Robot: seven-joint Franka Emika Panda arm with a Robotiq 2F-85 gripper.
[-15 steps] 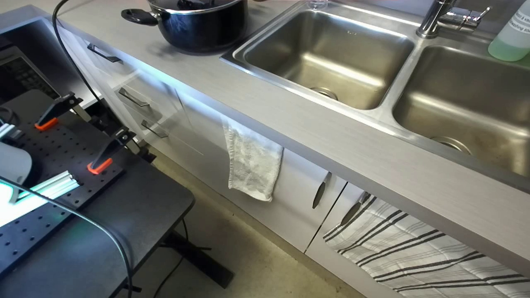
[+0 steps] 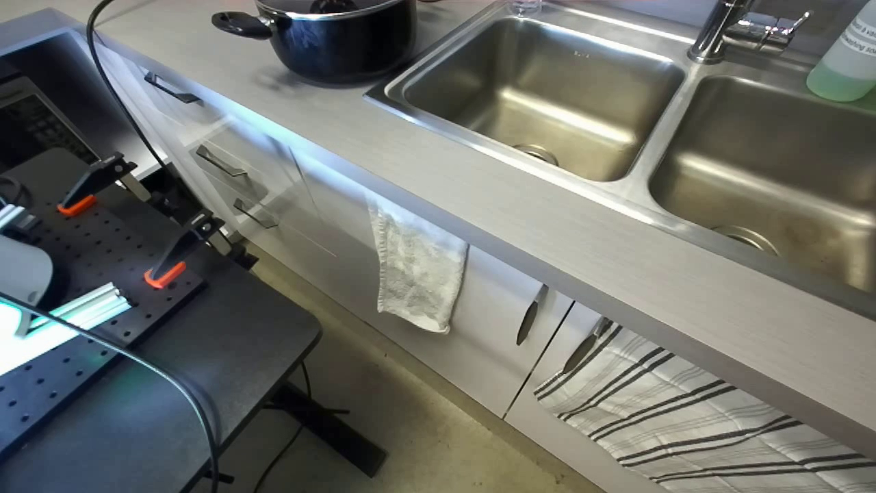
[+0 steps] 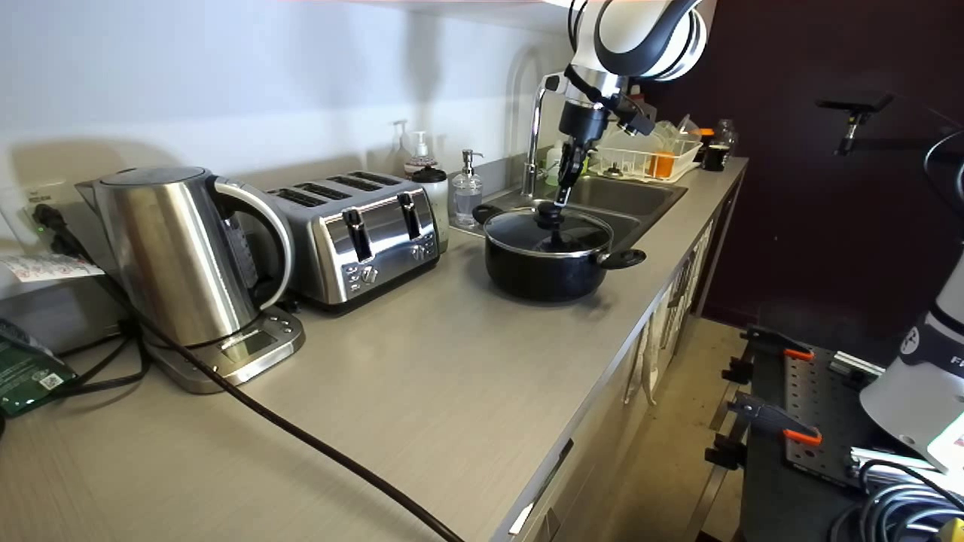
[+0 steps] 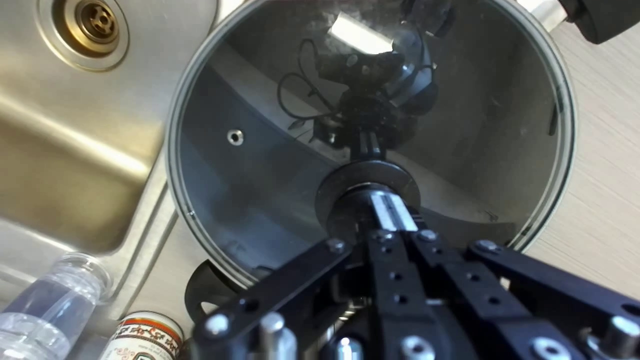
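Observation:
A black pot (image 3: 542,274) stands on the counter, covered by a glass lid (image 4: 240,192) with a metal rim. In the exterior view 1 only part of the pot (image 2: 345,42) shows, at the top edge. The lid's round black knob (image 4: 342,211) is partly hidden by my gripper in the wrist view. The two fingertips are together, with no visible gap or object between them. In the exterior view 2 the gripper (image 3: 562,197) points down right at the knob (image 3: 548,214); whether it touches is unclear. The lid sits on the pot.
A double sink (image 2: 534,90) adjoins the pot. A soap dispenser (image 3: 467,190), a toaster (image 3: 361,239) and a kettle (image 3: 181,257) stand along the wall. The counter in front of the toaster (image 3: 434,379) is mostly free, crossed by a black cable (image 3: 316,443).
The pot has shifted slightly right and back in the exterior view 1. My gripper has just closed without getting hold of the black knob on the glass lid.

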